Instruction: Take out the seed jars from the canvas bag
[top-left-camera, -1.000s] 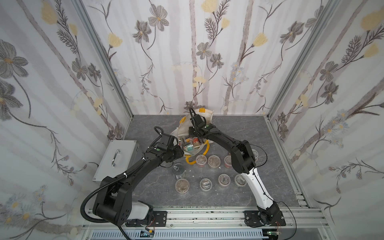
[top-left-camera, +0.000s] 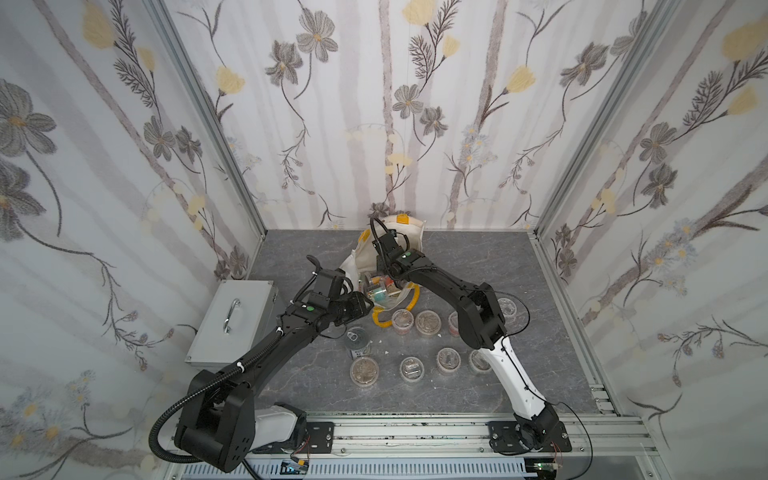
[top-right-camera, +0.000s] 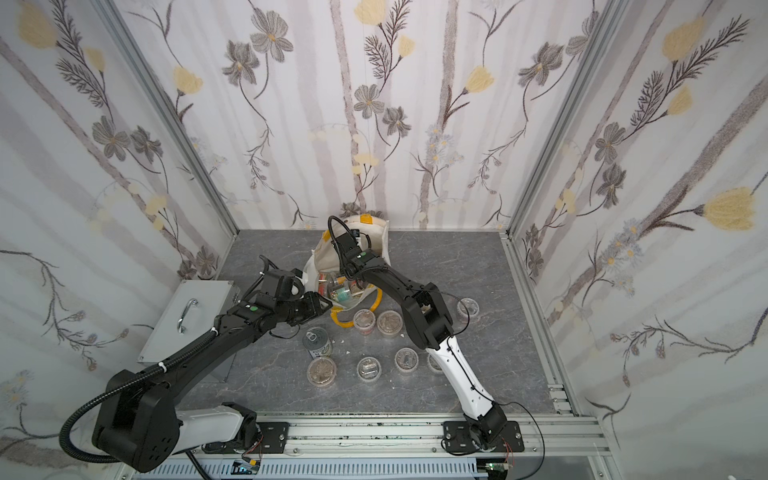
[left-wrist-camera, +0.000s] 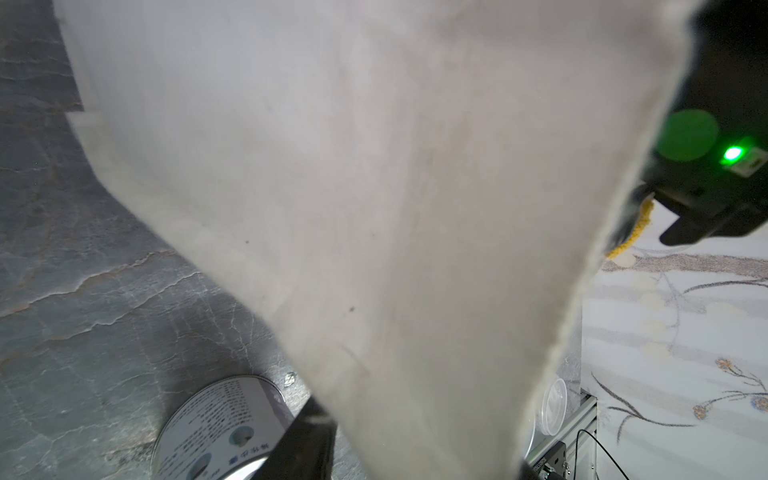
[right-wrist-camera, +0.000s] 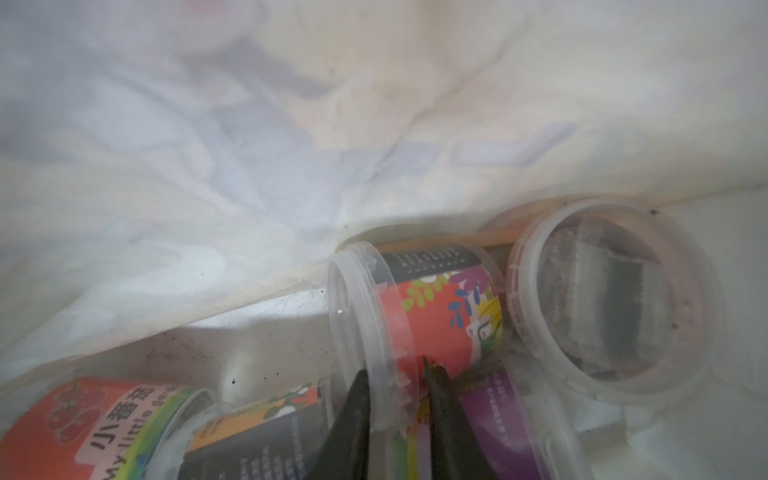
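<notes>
The cream canvas bag (top-left-camera: 409, 232) with yellow straps lies at the back middle, several seed jars inside. My left gripper (top-left-camera: 357, 293) is at its front left, shut on the fabric, which fills the left wrist view (left-wrist-camera: 384, 200). My right gripper is inside the bag, fingertips part open at the rim of a red-labelled jar (right-wrist-camera: 436, 320) lying on its side. A clear jar (right-wrist-camera: 608, 296) with a packet lies right of it; tomato (right-wrist-camera: 104, 424), dark (right-wrist-camera: 248, 444) and purple (right-wrist-camera: 472, 432) labelled jars lie below.
Several lidded jars (top-left-camera: 364, 370) stand in front of and right of the bag. A metal can (top-left-camera: 357, 344) stands near my left gripper. A white box (top-left-camera: 209, 336) with a handle sits at the left. The back corners of the table (top-left-camera: 496, 252) are clear.
The left arm has shifted slightly, still at the bag's edge.
</notes>
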